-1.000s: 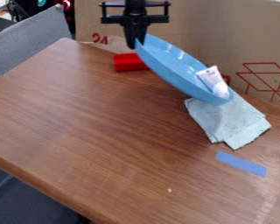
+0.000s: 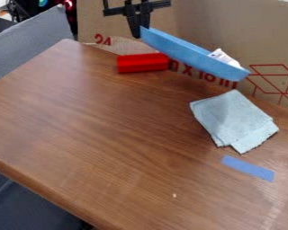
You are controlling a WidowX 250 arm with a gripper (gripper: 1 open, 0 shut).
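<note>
My gripper (image 2: 139, 27) is at the top of the camera view, shut at the near edge of a light blue tray or plate (image 2: 189, 54), which hangs tilted in the air, sloping down to the right. A small white item (image 2: 225, 56) shows behind the tray's right part. Under the tray, at the back of the table, lies a red block (image 2: 139, 63).
A folded pale cloth (image 2: 230, 119) lies at the right of the wooden table, with a blue tape strip (image 2: 247, 168) in front. Cardboard (image 2: 261, 45) walls the back. The table's left and middle are clear.
The blue tray has risen and tipped so that less of its top face shows; the white item now shows mostly behind it. The gripper has moved slightly up.
</note>
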